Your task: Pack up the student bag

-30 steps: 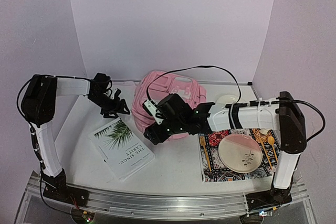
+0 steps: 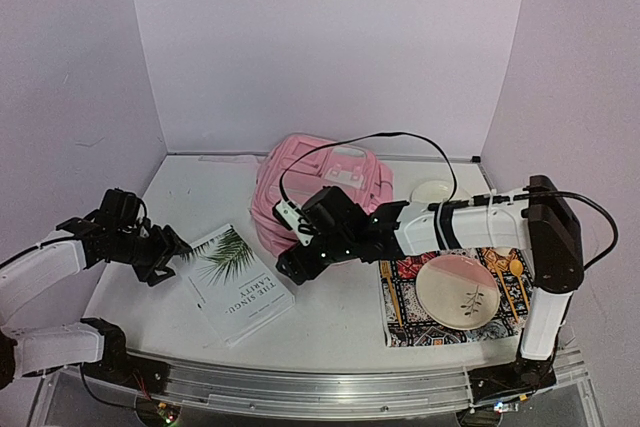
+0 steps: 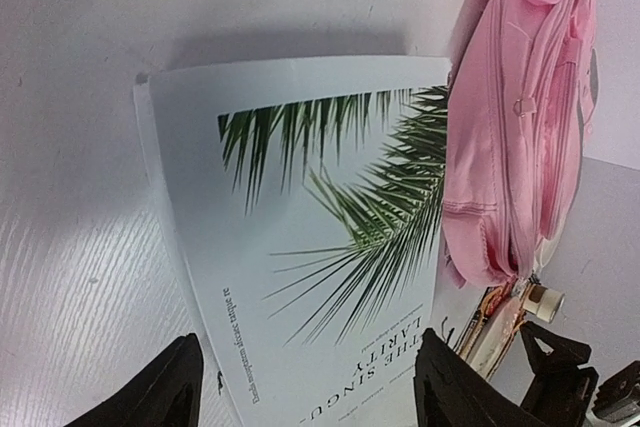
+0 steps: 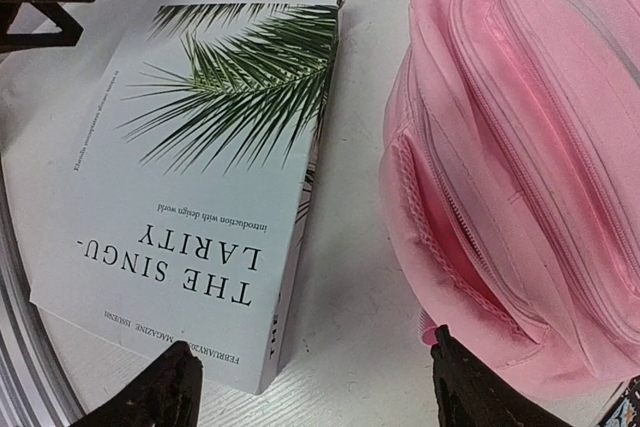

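A white book with a palm-leaf cover (image 2: 240, 282) lies flat on the table, left of centre. The pink bag (image 2: 322, 162) lies behind and to the right of it, partly covered by my right arm in the top view. My left gripper is open at the book's left corner, its fingers wide apart with nothing held between them. Between the book and the bag is my right gripper, also open and empty. In the right wrist view the book's spine (image 4: 292, 257) and the bag's side pocket (image 4: 435, 217) show clearly.
To the right, a patterned placemat (image 2: 420, 339) holds a pink and white plate (image 2: 457, 291), a wooden fork (image 2: 391, 292) and other wooden cutlery. A second pale plate (image 2: 432, 190) stands behind. Bare table lies in front of the bag.
My left gripper has swung left and toward the front, from beside the bag to the book's left corner. The right arm is nearly still; book and bag have not moved.
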